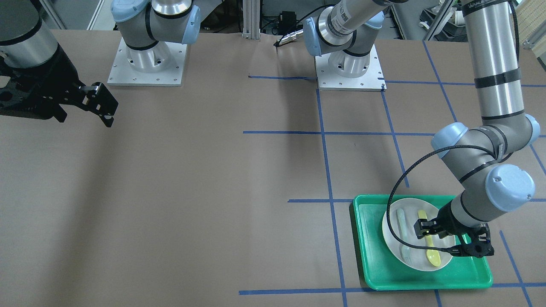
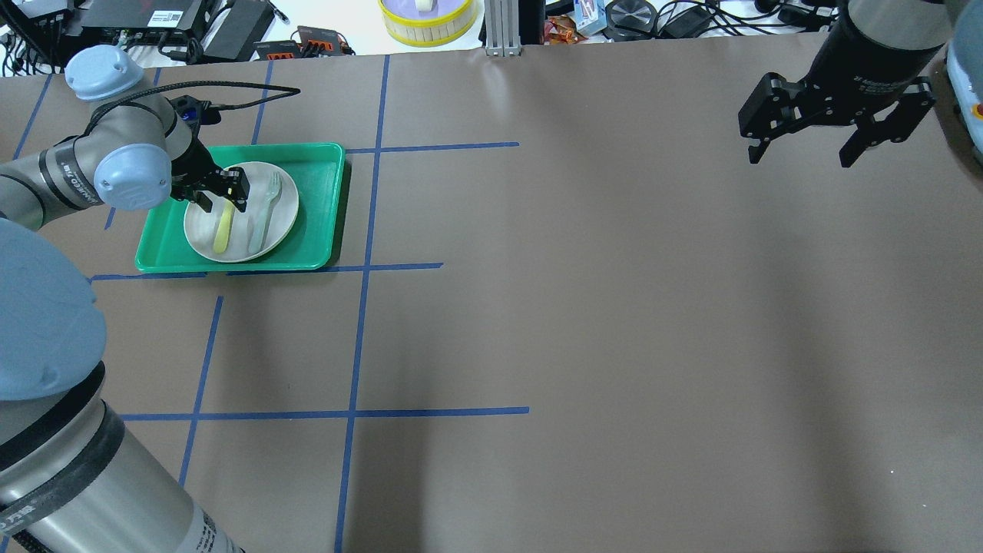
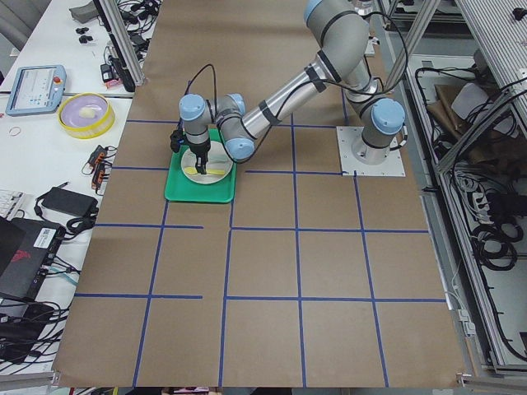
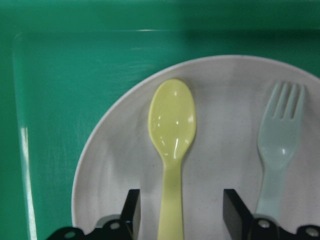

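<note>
A yellow spoon (image 4: 171, 125) and a pale blue fork (image 4: 278, 145) lie on a white plate (image 2: 281, 221) inside a green tray (image 3: 199, 191). My gripper is low over the plate, open, with its two black fingers either side of the spoon's handle and apart from it in the left wrist view. The fork lies beside the right finger. In the front view the gripper (image 1: 428, 230) covers part of the spoon's handle.
Another arm's black gripper (image 2: 829, 120) hangs at the right of the top view, well away from the tray. Most of the taped table (image 2: 599, 322) is bare. A cable loops over my wrist.
</note>
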